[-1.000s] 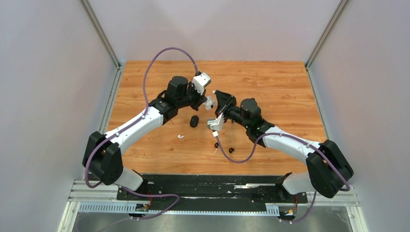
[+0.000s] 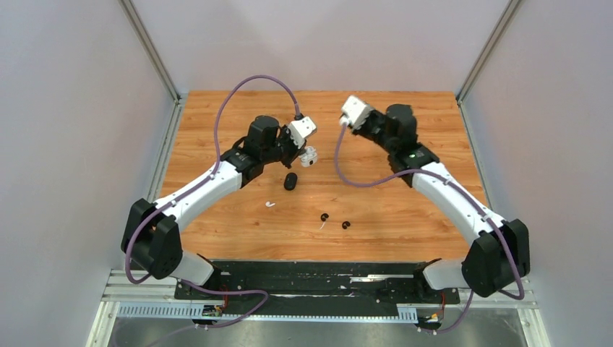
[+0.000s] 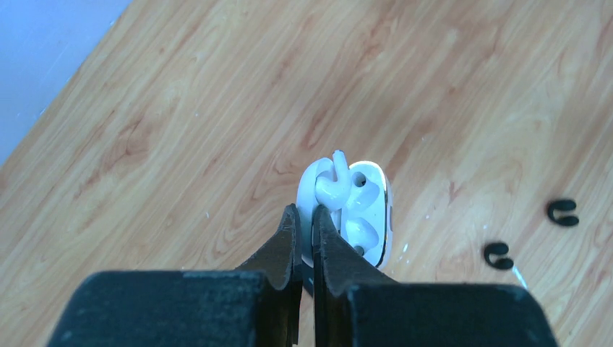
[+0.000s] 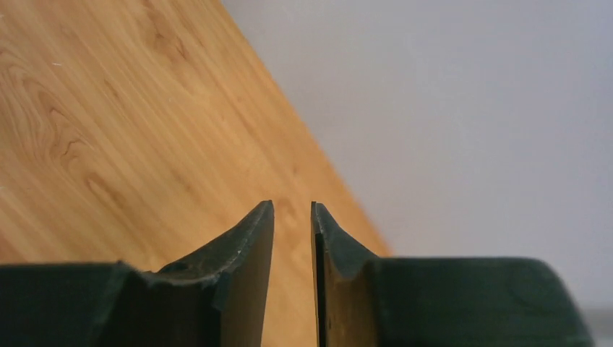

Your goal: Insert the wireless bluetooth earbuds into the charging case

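My left gripper is shut on the lid of the white charging case [image 3: 376, 231], which hangs over the table with its lid open. Two hollow wells show in the case. One white earbud [image 3: 334, 189] rests tilted between the lid and the well side, stem pointing up, and does not sit down in a well. Another white earbud [image 2: 270, 204] lies on the table at the front left of the case. My right gripper stands part open, its fingers apart with only table and wall behind them; it is far from the case, blurred in the top view.
A black oval object [image 2: 290, 181] lies close to the case on the table. Two small black pieces [image 2: 324, 217] [image 2: 345, 225] and a thin white stick [image 2: 322, 225] lie toward the front. The wood at the right is clear.
My right arm has swung from beside the case to the back right. The white piece at its fingertips earlier no longer shows there. The left gripper and case have shifted slightly.
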